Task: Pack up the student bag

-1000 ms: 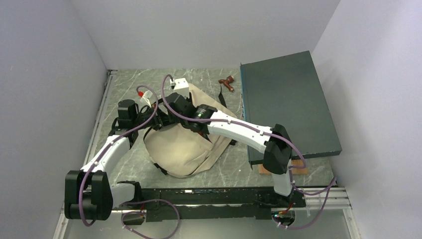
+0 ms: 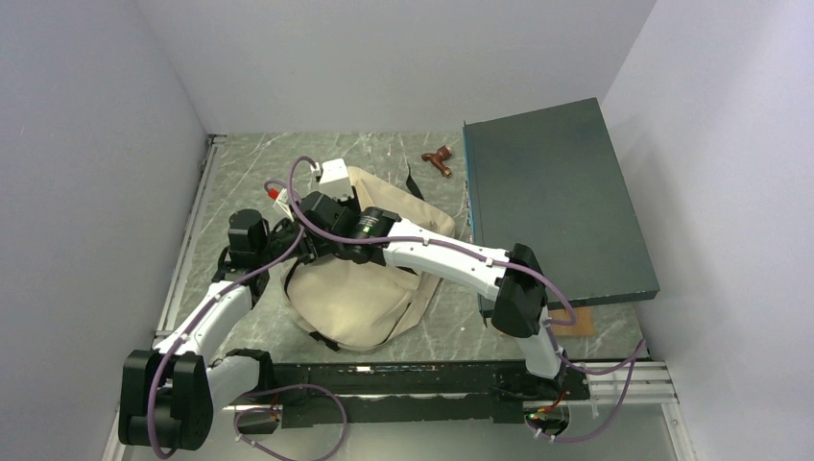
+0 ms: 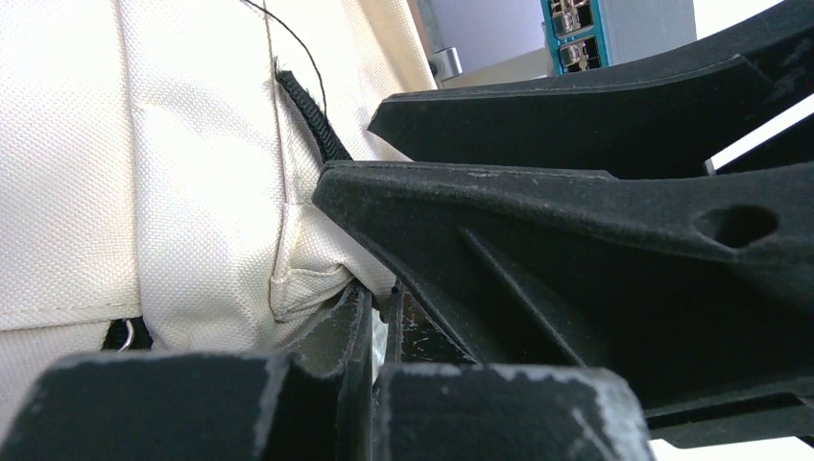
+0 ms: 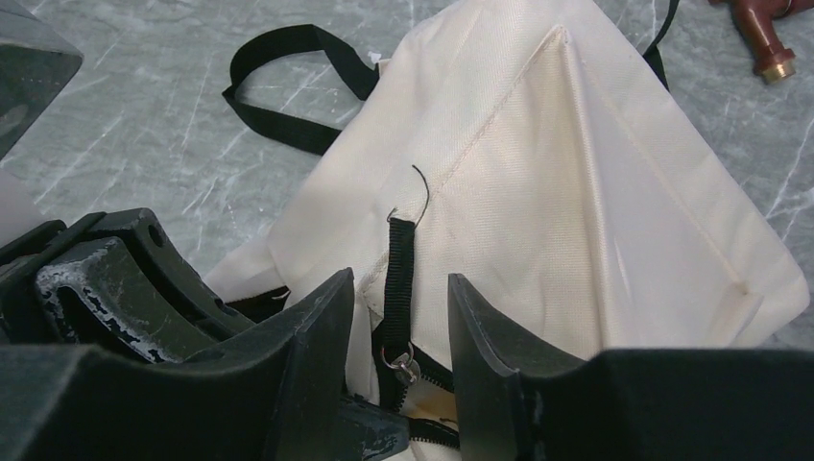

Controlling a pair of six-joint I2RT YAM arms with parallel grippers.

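The cream bag (image 2: 350, 298) lies in the middle of the table, both grippers over its upper part. My left gripper is shut on the bag's cream fabric. My right gripper is part open, its fingers either side of a black zipper pull strap (image 4: 398, 264) with a metal ring; whether they touch it I cannot tell. In the left wrist view, the right gripper's black fingers lie close beside the left one, across the fabric. A black strap (image 4: 288, 132) loops on the table beside the bag.
A large dark green board (image 2: 557, 197) covers the right of the table, over a wooden piece (image 2: 576, 322). A brown pipe-like fitting (image 2: 437, 160) lies at the back, left of the board. Bare table shows at the back left. The two arms are crowded together.
Both grippers have shifted toward the front over the last second. The bag's front part has moved slightly toward the front with them.
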